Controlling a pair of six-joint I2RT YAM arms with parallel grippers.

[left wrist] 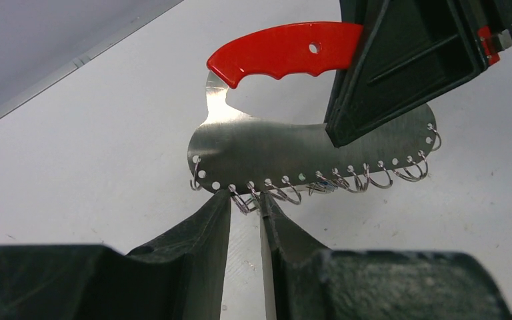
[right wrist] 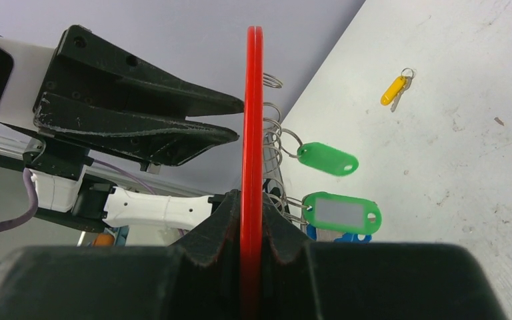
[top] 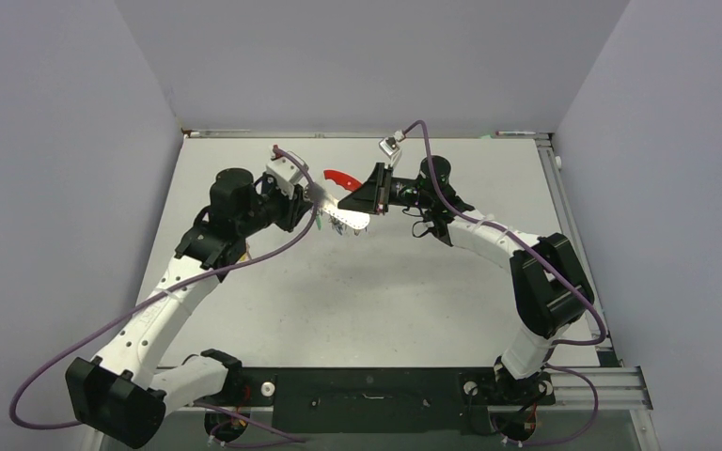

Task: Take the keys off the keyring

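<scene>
A metal plate (left wrist: 260, 140) with a red handle (left wrist: 280, 47) and a row of small rings along its lower edge is held in the air by my right gripper (top: 376, 193), shut on it. In the right wrist view, green key tags (right wrist: 327, 157) and a blue tag (right wrist: 350, 237) hang from rings. My left gripper is at the plate's lower left, its fingertips slightly apart and close to the hanging rings; whether a ring is between them is unclear.
A yellow tag with a key (right wrist: 393, 90) lies loose on the white table (top: 357, 301). The front of the table is clear; walls enclose the sides and back.
</scene>
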